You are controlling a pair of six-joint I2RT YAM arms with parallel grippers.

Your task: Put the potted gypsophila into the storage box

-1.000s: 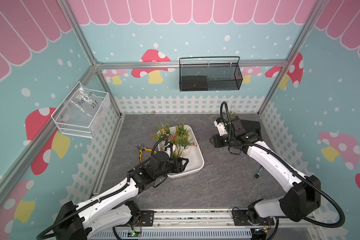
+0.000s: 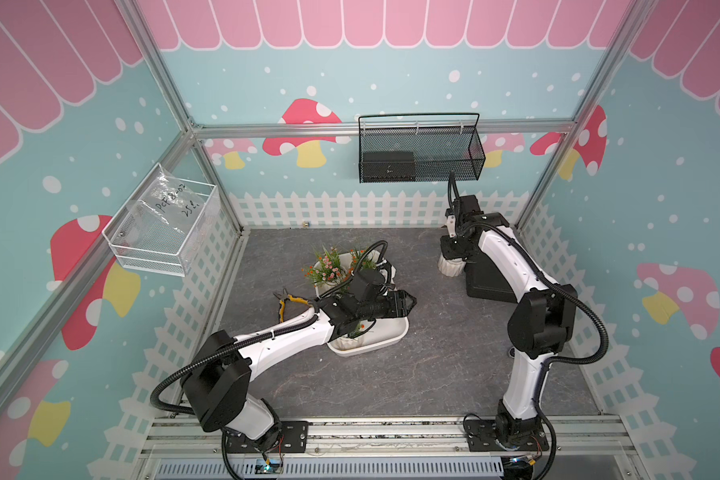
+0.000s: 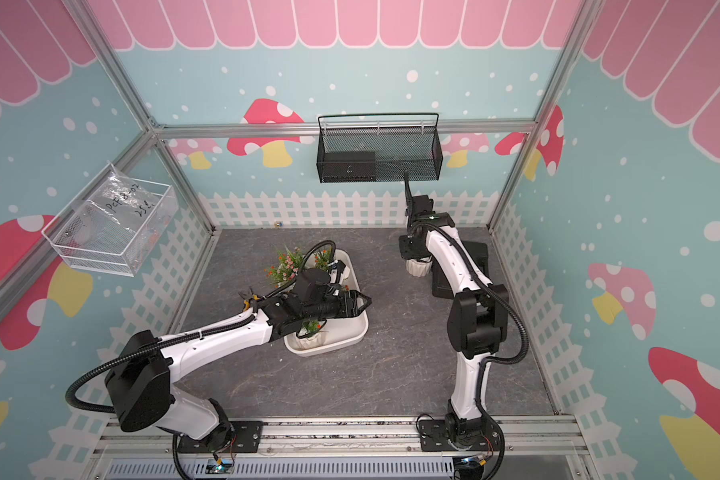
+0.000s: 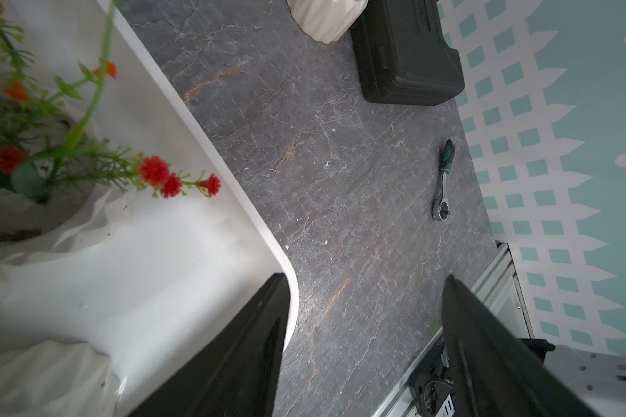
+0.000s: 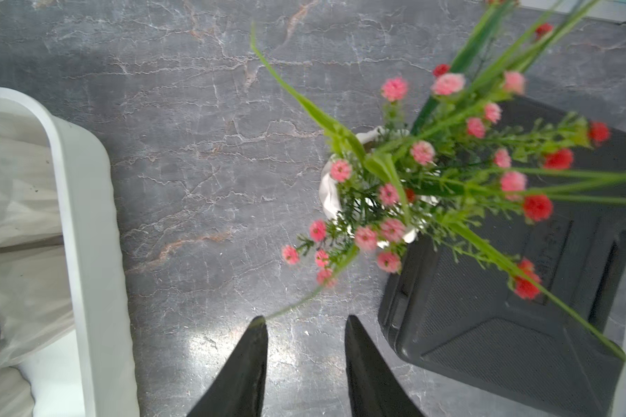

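A potted gypsophila [image 5: 396,187] with pink and red flowers in a white ribbed pot [image 2: 451,265] stands beside the black case [image 5: 500,292]. My right gripper hangs above it, open, with the plant beyond its fingertips. The white plastic box [image 4: 187,264] holds several potted flowering plants [image 4: 41,153] on the table's left-middle. My left gripper is open above the box's right edge, nothing between its fingers.
A ratchet [image 4: 443,180] lies near the right wall. Yellow-handled pliers [image 2: 282,308] lie left of the box. Wire baskets hang on the back [image 2: 421,152] and left walls [image 2: 160,232]. Bare table [image 2: 448,336] lies between box and case.
My right arm has risen and reached toward the back, over the pot beside the case. My left arm has moved toward the back and right over the white box, toward its right side.
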